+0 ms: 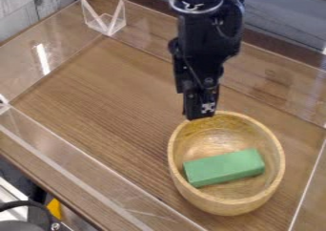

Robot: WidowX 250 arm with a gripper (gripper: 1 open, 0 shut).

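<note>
A green rectangular block [223,167] lies in a round tan bowl [204,197] at the lower right. The black gripper [201,109] hangs just above and behind the bowl's back rim, apart from the block. Its fingers point down and look open, with no object visible between them.
A clear plastic piece [105,15] stands at the upper left near the edge of the wooden table [102,120]. The middle and left of the table are bare. A dark cable or part lies off the table at the lower left.
</note>
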